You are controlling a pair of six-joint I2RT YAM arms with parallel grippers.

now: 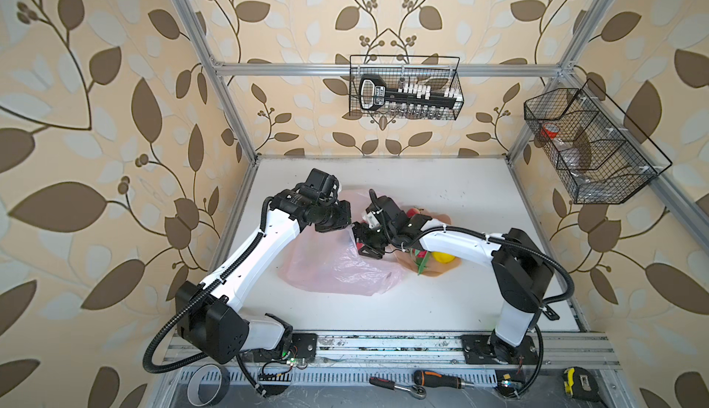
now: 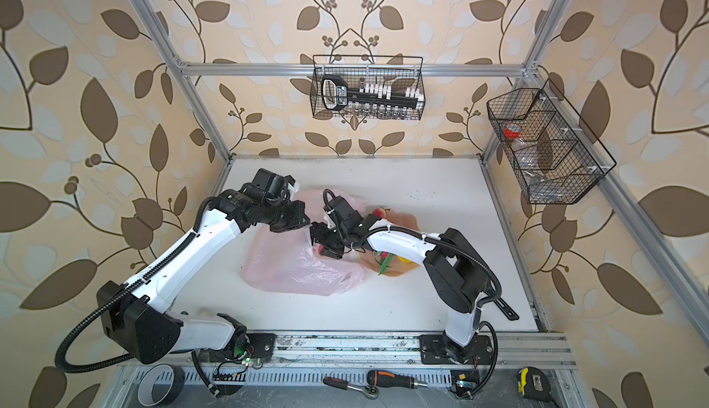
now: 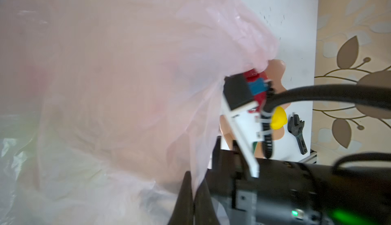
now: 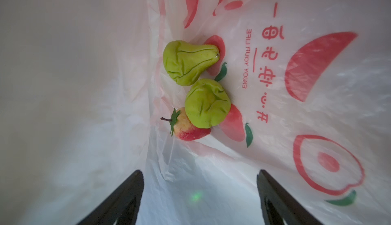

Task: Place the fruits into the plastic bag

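Note:
The pink plastic bag [image 1: 317,267] lies on the table with my left gripper shut on its raised edge. My right gripper is inside the bag, open, with nothing between its fingers. Beyond it in the right wrist view a green pear [image 4: 185,60], a green round fruit [image 4: 207,102] and a red-yellow fruit [image 4: 187,131] lie in the bag. Outside, a yellow fruit [image 1: 443,257] and red fruits [image 3: 254,73] lie on a wooden board [image 3: 277,70], partly hidden by the right arm.
An adjustable wrench [image 2: 506,309] lies at the table's right. Wire baskets [image 1: 406,90] hang on the back and right frame, above the table. The back of the table [image 1: 443,179] is clear.

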